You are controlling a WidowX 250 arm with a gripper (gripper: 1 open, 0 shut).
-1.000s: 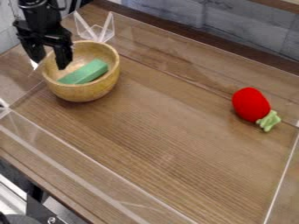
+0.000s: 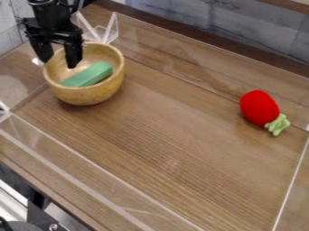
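My black gripper [image 2: 52, 40] is at the top left, open, at the left rim of a wooden bowl [image 2: 107, 90]. A green block [image 2: 88, 75] lies inside the bowl, to the right of and below the gripper. A red object with a green top [image 2: 259, 108], like a strawberry or tomato, lies on the right side of the table.
The wooden table [image 2: 169, 162] is clear across the middle and front. Its left edge borders a dark area at the lower left. A pale, translucent shape shows behind the bowl.
The gripper has moved slightly up and to the right. It stays over the bowl's left side.
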